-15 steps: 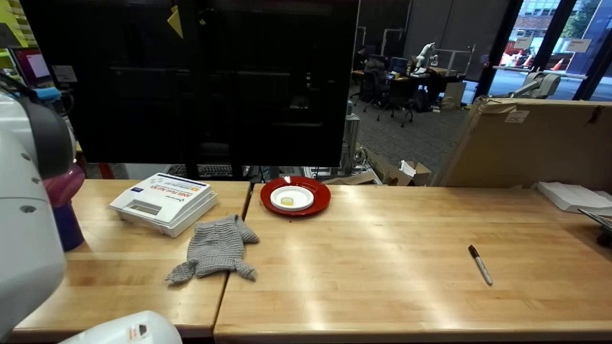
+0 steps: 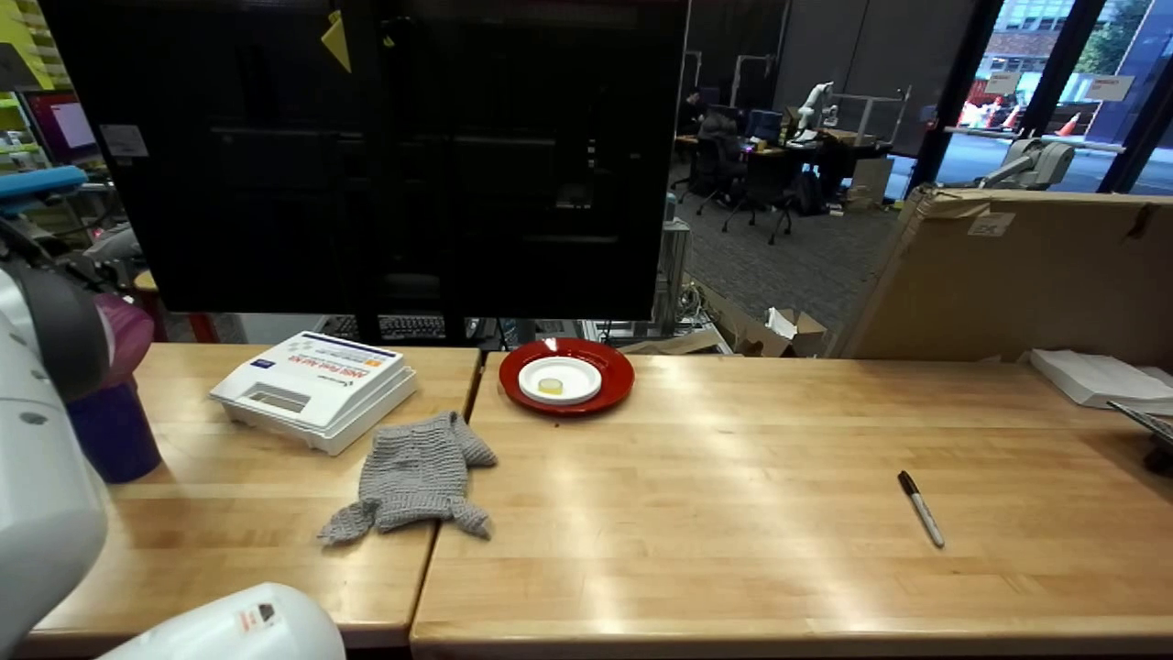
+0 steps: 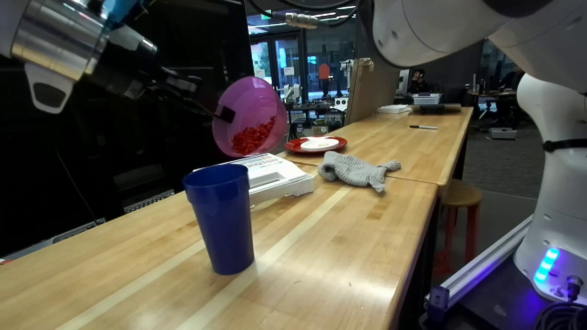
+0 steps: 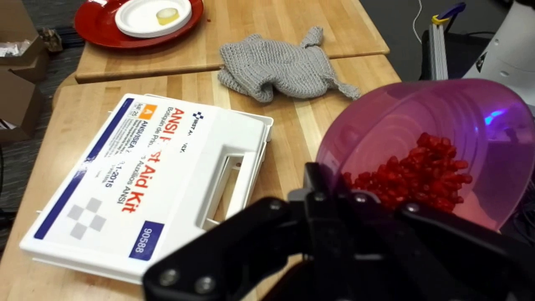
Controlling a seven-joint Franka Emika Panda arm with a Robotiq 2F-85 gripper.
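My gripper (image 3: 224, 113) is shut on the rim of a translucent purple bowl (image 3: 250, 96), which it holds up in the air, tilted on its side. Small red pieces (image 3: 254, 136) lie heaped against the bowl's lower wall; the wrist view shows the same red pieces (image 4: 421, 173) inside. A dark blue cup (image 3: 220, 225) stands upright on the table, below the bowl in exterior view 2. In exterior view 1 the cup (image 2: 115, 434) is partly hidden behind the arm, with the bowl (image 2: 126, 335) above it. The wrist view does not show the cup clearly.
A white first aid kit (image 4: 150, 185) lies flat near the cup. Beyond it are a crumpled grey knitted cloth (image 2: 418, 478) and a red plate (image 2: 618, 379) bearing a smaller white plate (image 2: 530, 379). A marker (image 2: 921, 508) lies far right; the table between is clear.
In exterior view 1 the arm has shifted left, and the bowl has moved slightly left and up. More of the blue cup shows now. The other table objects look unmoved.
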